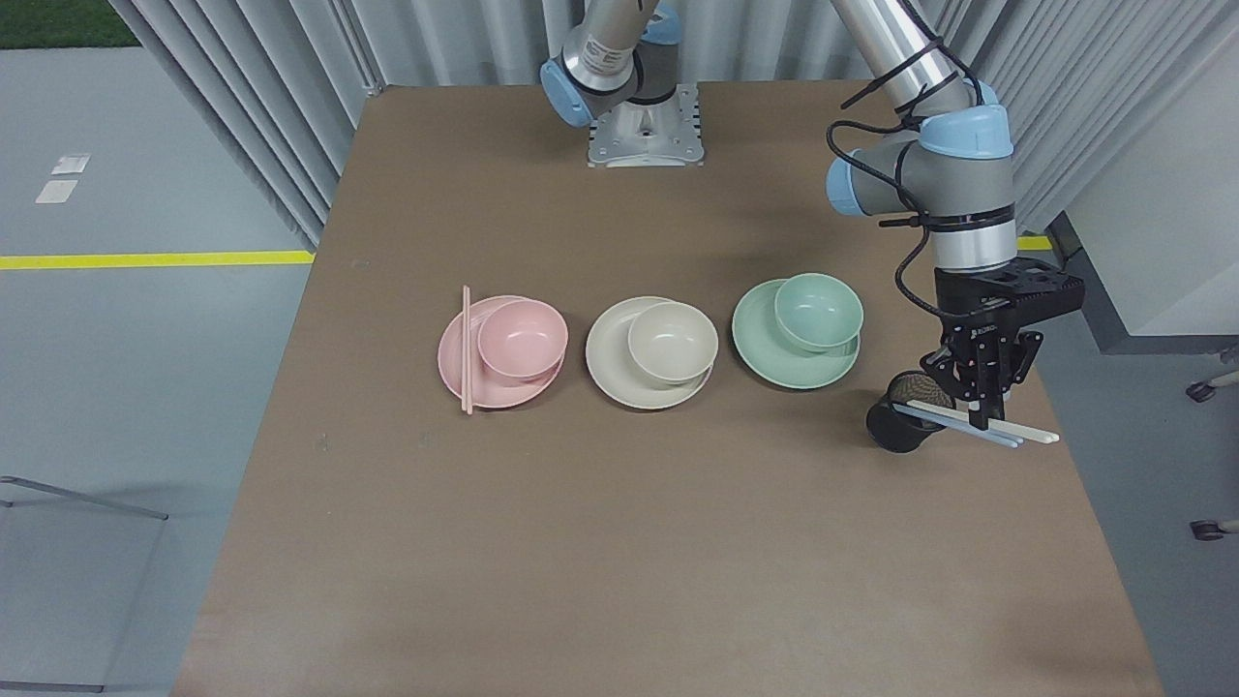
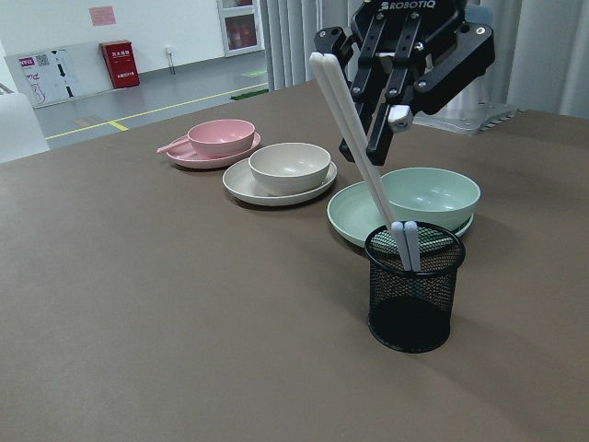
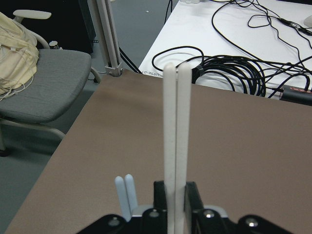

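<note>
My gripper (image 1: pixel 976 407) is shut on a pair of white chopsticks (image 3: pixel 176 126), held slanting over the black mesh cup (image 2: pixel 412 295) at the table's right side, their lower part at the cup's opening in the left view. Light blue chopsticks (image 3: pixel 126 195) stand tilted in the cup. Pink (image 1: pixel 523 341), cream (image 1: pixel 673 343) and green (image 1: pixel 819 312) bowls sit on matching plates in a row to the left of the cup. Pink chopsticks (image 1: pixel 467 348) lie on the pink plate.
The brown table (image 1: pixel 639 546) is clear in front of the dishes. My arm's base (image 1: pixel 645 145) stands at the back. A white table with coiled cables (image 3: pixel 229 73) and a chair (image 3: pixel 48 85) appear beyond the edge in the wrist view.
</note>
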